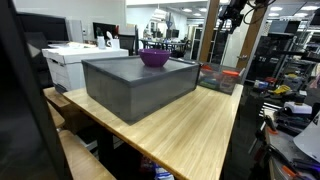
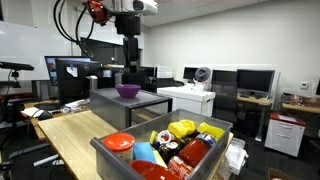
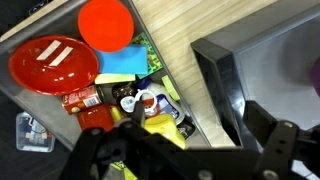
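Observation:
High above the table, my gripper stands open with nothing between its fingers. In exterior view 1 the gripper (image 1: 226, 31) shows at the upper right, well clear of everything. Below it in the wrist view is a grey bin (image 3: 189, 119) filled with several things: an orange-red round lid (image 3: 106, 24), a red bowl (image 3: 54, 65), a yellow item (image 3: 164, 127), a blue item (image 3: 122, 61) and a red packet (image 3: 82, 98). A purple bowl (image 2: 128, 90) rests on top of a dark grey box (image 1: 125, 91).
The wooden table (image 1: 185, 134) is bare in front of the dark box. A white cabinet (image 2: 190, 100) stands behind, and a small clear container (image 3: 35, 132) lies outside the bin. The bin's walls and the box's edge (image 3: 222, 85) rise above the tabletop.

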